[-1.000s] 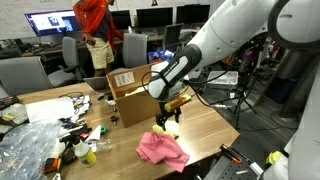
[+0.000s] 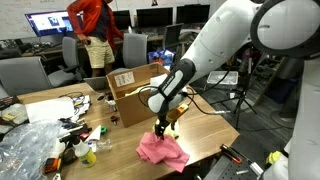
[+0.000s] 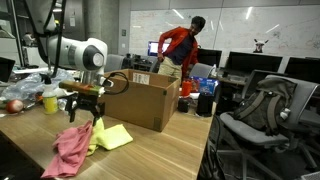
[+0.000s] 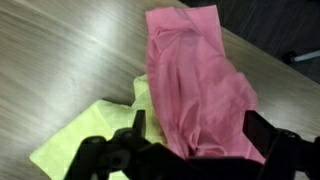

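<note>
A pink cloth (image 2: 163, 151) lies crumpled near the front of the wooden table. Partly under it is a yellow cloth (image 3: 112, 137), which spreads out to one side. My gripper (image 2: 167, 130) hangs low above the place where the two cloths meet, its fingers pointing down. In the wrist view the fingers (image 4: 138, 124) stand wide apart, with the pink cloth (image 4: 200, 90) running between and below them and the yellow cloth (image 4: 90, 140) to the left. The gripper is open and grips neither cloth.
Behind the arm stands a cardboard box (image 3: 148, 98). Clear plastic bags (image 2: 30, 145) and a white and yellow spray bottle (image 2: 86, 153) occupy the left of the table. Bare tabletop (image 3: 170, 150) shows to the right of the cloths in the second exterior view. A person in red stands beyond the table.
My gripper has come down and shifted slightly left in the first exterior view, from over the yellow cloth towards the pink one. Both cloths look unmoved.
</note>
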